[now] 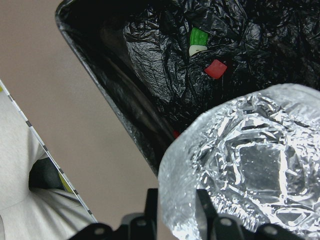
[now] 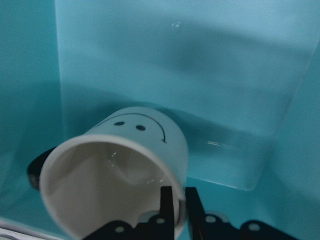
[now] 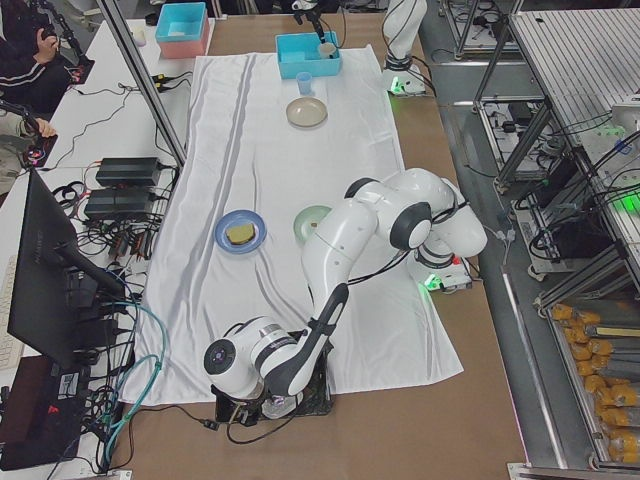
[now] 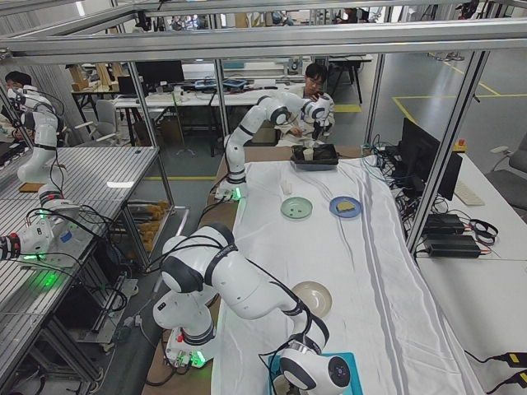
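A crumpled foil-lined bowl point(image 1: 265, 170) fills the lower right of the left wrist view. My left gripper is shut on its rim, over a black bin point(image 1: 100, 85) lined with plastic and holding small green and red pieces. In the right wrist view, a white mug point(image 2: 150, 130) with a drawn smile lies tilted in a turquoise tub point(image 2: 215, 65). My right gripper is shut on the mug's rim.
A blue plate point(image 3: 225, 240) with a yellow-green piece, a green plate point(image 4: 296, 207), a beige plate point(image 3: 307, 112) and a blue cup point(image 3: 304, 82) stand on the white cloth. A monitor and cables line one side.
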